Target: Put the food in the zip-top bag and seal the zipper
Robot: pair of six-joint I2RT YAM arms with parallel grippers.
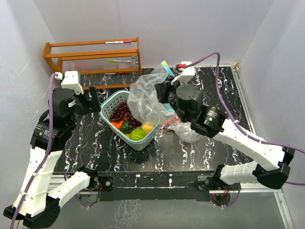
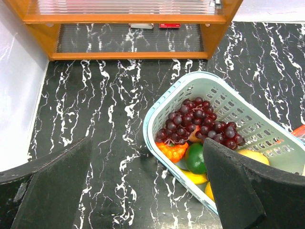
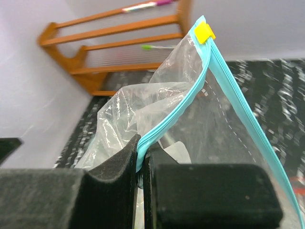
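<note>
My right gripper is shut on the blue zipper edge of a clear zip top bag (image 3: 157, 109). A yellow slider (image 3: 204, 32) sits at the zipper's upper end. From above, the bag (image 1: 145, 98) hangs crumpled over the right part of a pale blue basket (image 1: 107, 103). In the left wrist view the basket (image 2: 224, 86) holds dark red grapes (image 2: 190, 121), an orange pepper (image 2: 172, 151), a green fruit (image 2: 194, 158) and yellow pieces. To the basket's left, my left gripper (image 1: 90, 101) is open and empty.
Behind the basket stands a wooden rack (image 1: 90, 57) with pens on it. More clear plastic with red parts (image 1: 187, 132) lies on the black marbled table right of the basket. Bare table shows at the far right and front left.
</note>
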